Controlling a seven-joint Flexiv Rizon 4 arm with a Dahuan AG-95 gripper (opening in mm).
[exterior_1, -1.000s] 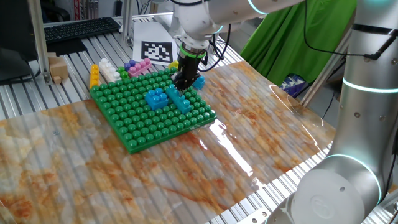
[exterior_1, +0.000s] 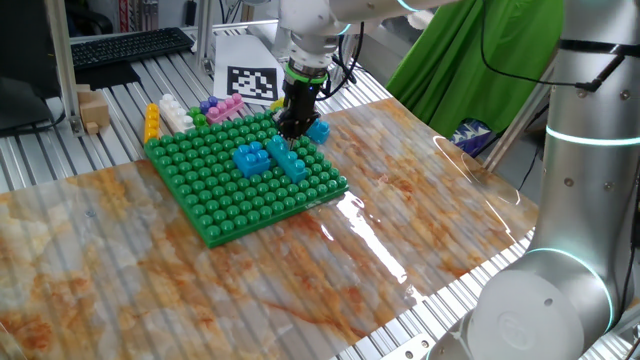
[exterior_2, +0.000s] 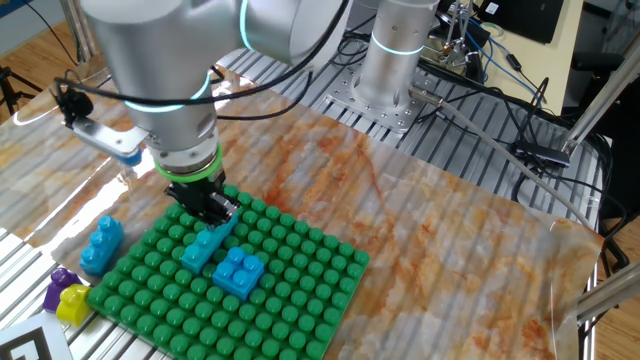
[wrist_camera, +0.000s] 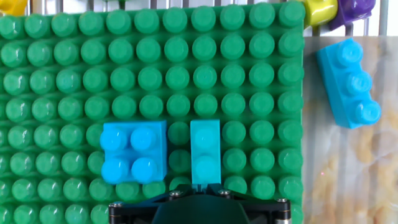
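On the green studded baseplate (exterior_1: 215, 212) is a narrow blue brick (exterior_1: 290, 163), one stud wide. Beside it, with a small gap, sits a square blue brick (exterior_1: 251, 159) with two rows of studs. My gripper is right at one end of the narrow brick (wrist_camera: 205, 149) and covers that end in the wrist view. Dark fingers (exterior_2: 212, 208) meet the brick's end from above in exterior view 2. Whether they are closed around it is too small and hidden to tell. A third blue brick (wrist_camera: 349, 82) lies off the plate, on the marbled sheet.
Yellow (exterior_2: 73, 304) and purple (exterior_2: 60, 287) bricks lie at the plate's edge. White (exterior_1: 175, 113), orange (exterior_1: 152, 122) and pink (exterior_1: 224, 107) bricks stand along the far side. Much of the marbled sheet (exterior_1: 120, 270) is bare.
The wrist has swung slightly, so my gripper stands more upright now. Its fingertips remain near the same end of the narrow blue brick. The bricks and plate have not visibly moved.
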